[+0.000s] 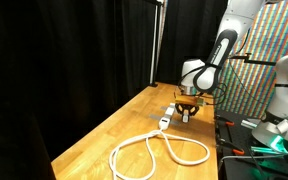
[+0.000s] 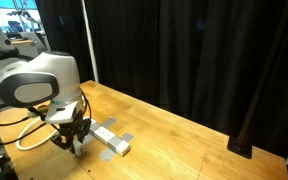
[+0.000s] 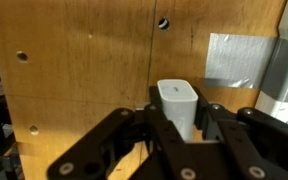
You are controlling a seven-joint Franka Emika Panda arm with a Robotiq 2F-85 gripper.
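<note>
Between the fingers of my gripper is a small white and grey block-like object point(image 3: 180, 100), which I cannot identify further. In exterior view 1 the gripper point(image 1: 186, 106) points down close over the wooden table, at its right side. The same white object point(image 1: 185, 116) shows under the fingers there. In exterior view 2 the object point(image 2: 78, 145) shows beneath the arm's black fingers, at or near the tabletop; contact is hard to judge.
A white power strip point(image 1: 167, 117) is taped down beside the gripper, with grey tape point(image 3: 239, 60) on the wood. Its white cord point(image 1: 119, 155) loops across the table's near part. The far side of the table point(image 2: 194, 145) is clear.
</note>
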